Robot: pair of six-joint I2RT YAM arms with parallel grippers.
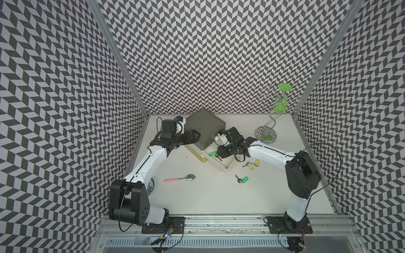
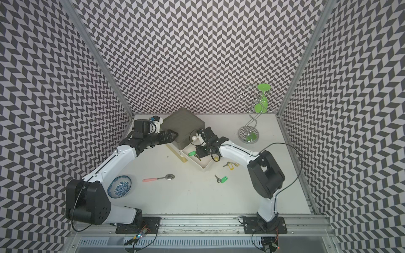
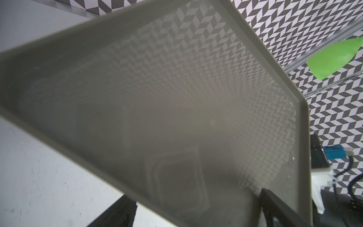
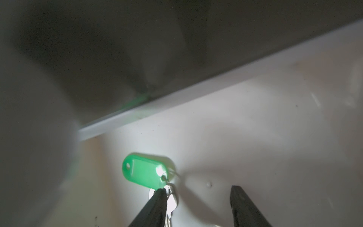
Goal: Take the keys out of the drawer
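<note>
A grey box (image 1: 205,126) stands at the back with its white drawer (image 1: 227,168) pulled out toward the front right. Inside the drawer lies a key with a green tag (image 4: 143,171). My right gripper is open above the drawer floor, its left finger close to the key (image 4: 170,202) and nothing visibly held. At the box's left corner is my left gripper (image 1: 196,135). Its fingers (image 3: 278,210) stand wide apart with the box's corner between them; whether they press on it cannot be seen.
Keys with a green tag (image 1: 244,180) and keys with yellow tags (image 1: 250,167) lie right of the drawer. A spoon (image 1: 179,178) and a blue-patterned bowl (image 2: 119,186) are at the left. A wire stand (image 1: 266,134) stands back right. The front middle is clear.
</note>
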